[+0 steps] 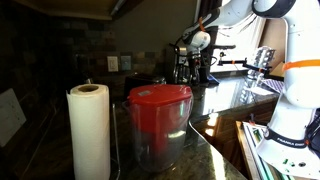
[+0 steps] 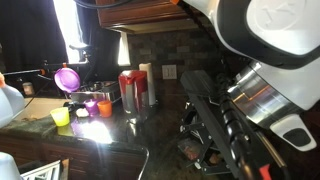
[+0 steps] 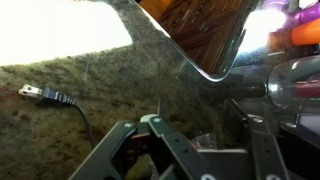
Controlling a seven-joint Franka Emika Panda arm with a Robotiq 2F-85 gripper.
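Observation:
In the wrist view my gripper is part open, its two dark fingers apart and pointing over the dark stone counter. Some crinkled clear material shows between and beyond the fingers; whether they touch it I cannot tell. The black gripper body stands at the right of exterior view 2, below the white arm. In exterior view 1 the white arm base shows at the right edge and the arm's upper links reach across the top, with the dark gripper small at the far end, below the white wrist.
A red-lidded clear container stands beside a paper towel roll. A plug on a black cord lies on the counter. Clear vessels and an orange cup are at the wrist view's right. A yellow cup sits farther left.

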